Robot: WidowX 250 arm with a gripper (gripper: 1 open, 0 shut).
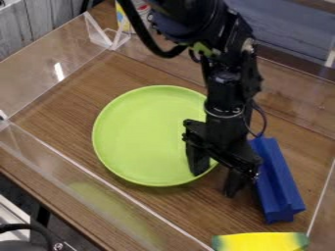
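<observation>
My black gripper hangs low over the right edge of a green plate, its fingers spread open and pointing down; whether anything lies between them is hard to see in the dark shape. To its right a blue block lies on the wooden table.
A yellow object with a green end lies at the bottom edge. Clear panels border the table. Bare wood is free left of the plate. A small colourful item stands at the top left.
</observation>
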